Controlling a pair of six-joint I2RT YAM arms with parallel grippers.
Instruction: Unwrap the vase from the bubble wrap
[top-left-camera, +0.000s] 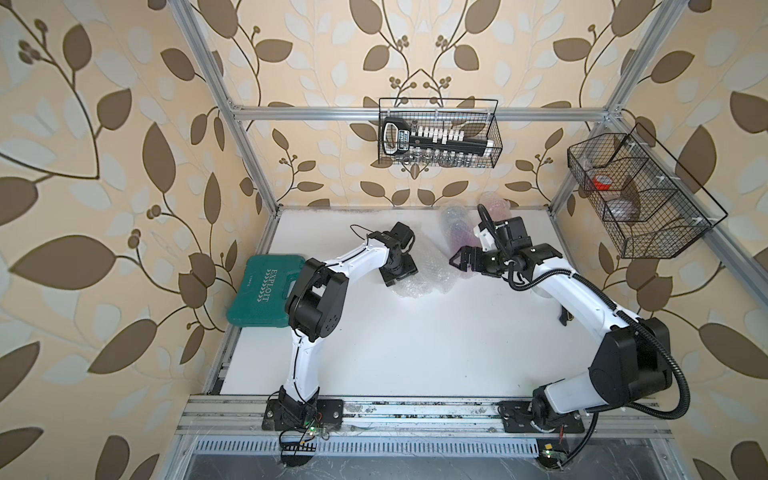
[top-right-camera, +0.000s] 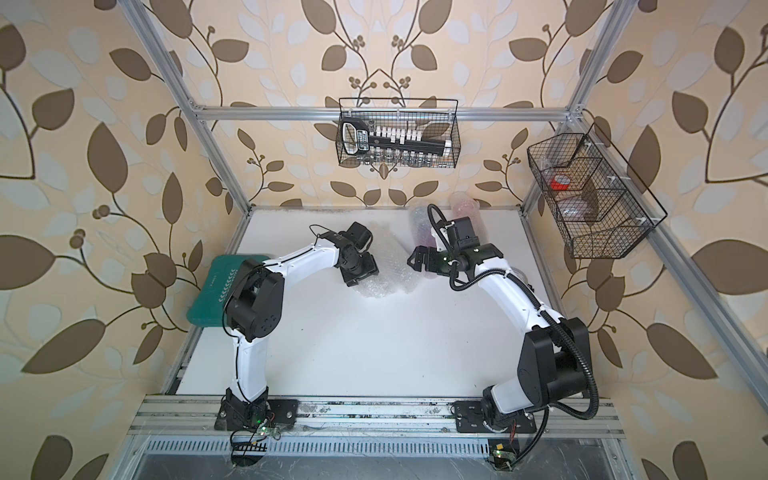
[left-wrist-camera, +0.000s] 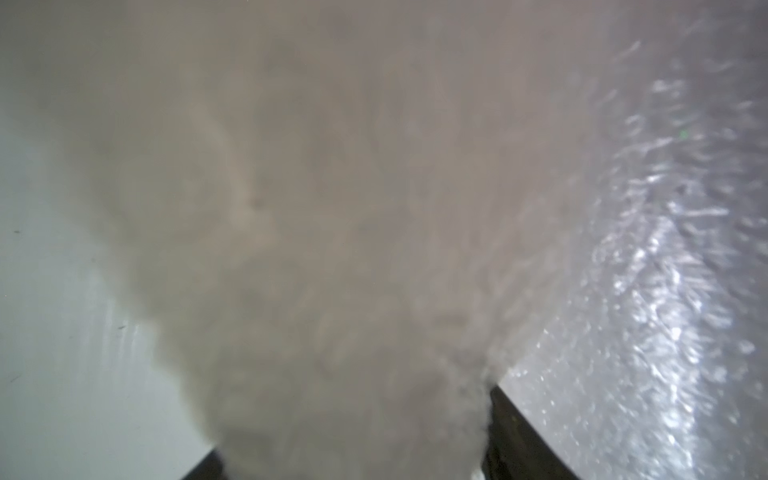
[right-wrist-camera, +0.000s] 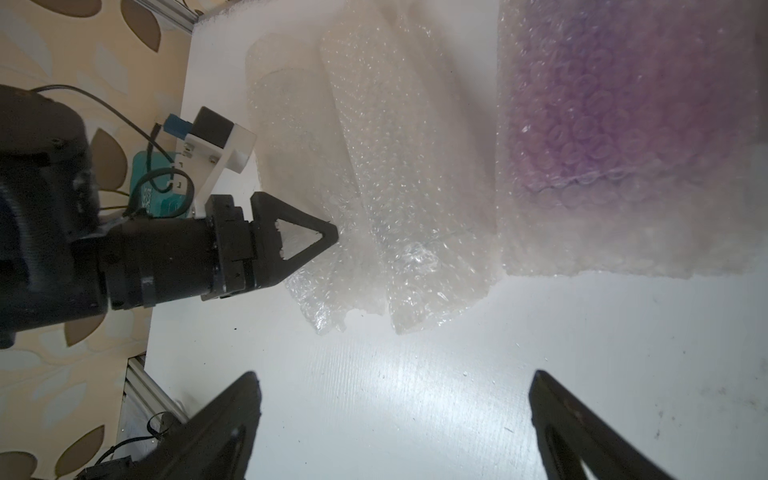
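Clear bubble wrap (right-wrist-camera: 424, 192) lies flattened in sheets at the table's middle. My left gripper (top-left-camera: 404, 272) is down on it; in the left wrist view a blurred fold of wrap fills the fingers' area, so their state is unclear. A purple-tinted bubble-wrapped bundle (right-wrist-camera: 616, 120) lies to the right at the back, with a pinkish wrapped one (top-left-camera: 494, 206) behind. No bare vase is visible. My right gripper (top-left-camera: 460, 260) hovers beside the purple bundle, fingers apart, with nothing between them in the right wrist view.
A green case (top-left-camera: 264, 288) lies at the table's left. Wire baskets (top-left-camera: 440, 136) hang on the back and right walls. The front middle of the table (top-left-camera: 416, 352) is clear. A round whitish item is partly hidden behind the right arm.
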